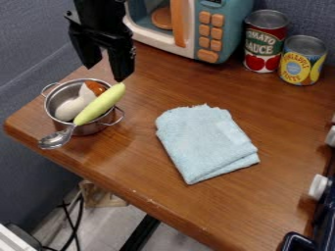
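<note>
My black gripper (102,57) hangs at the top left, above a steel pot (58,98), its two fingers apart with nothing seen between them. In the pot are a yellow-green corn or banana-like item (100,104), a white rounded item (72,106) and something orange-red partly hidden. A metal spoon (55,139) rests at the pot's front left, its end out past the rim.
A folded pale blue cloth (206,142) lies mid-table on the wooden table (197,216). At the back stand a toy microwave (216,34), a tomato sauce can (264,44) and a yellow can (303,64). A dark appliance with white knobs (318,216) edges the right.
</note>
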